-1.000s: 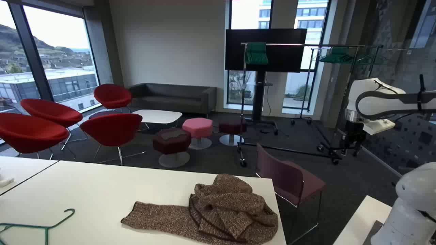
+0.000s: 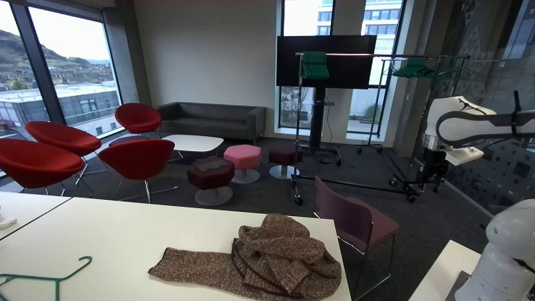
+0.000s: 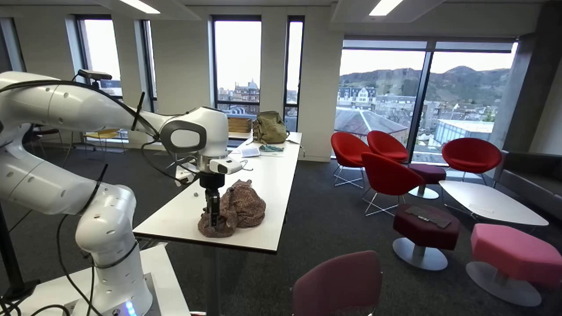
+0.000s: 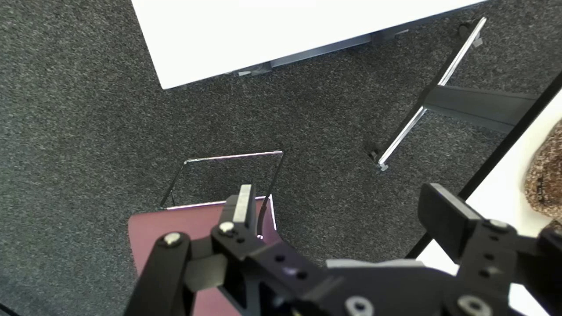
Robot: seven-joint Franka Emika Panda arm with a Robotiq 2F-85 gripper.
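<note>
A brown speckled knitted garment lies bunched on the white table, one sleeve stretched to the left. Its edge shows at the right side of the wrist view. My gripper hangs in the air to the right of the table, well apart from the garment. In the second exterior view the gripper overlaps the garment only by line of sight. The wrist view shows the gripper open, its fingers wide apart with floor, chair and the table's edge below. A green hanger lies at the table's left, partly cut off.
A purple chair stands by the table's end, partly beneath my gripper in the wrist view. Clothes rails with green hangers stand behind. A backpack rests at the table's far end. Open floor separates the table from my base.
Almost nothing differs from a second ago. The arm and gripper have shifted very slightly at most, and the garment and hanger lie as before.
</note>
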